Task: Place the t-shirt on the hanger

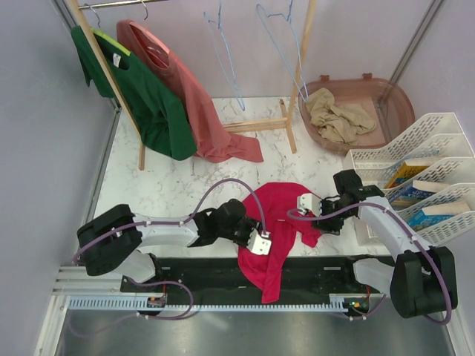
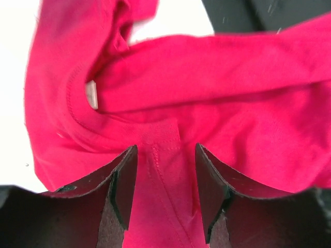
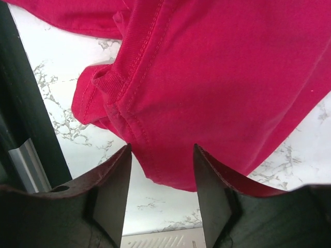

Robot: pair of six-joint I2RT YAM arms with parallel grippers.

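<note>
A red t-shirt lies crumpled on the marble table at the front middle, part of it hanging over the front edge. My left gripper is over it, fingers part open around a folded seam, the cloth below them. My right gripper is low over the shirt's right part, fingers apart, with cloth beneath and between the tips; contact is unclear. Two blue hangers hang from the wooden rack.
A green top and a pink top hang at the left of the rack. A bin with beige cloth stands back right, white trays at the right. Bare table lies left of the shirt.
</note>
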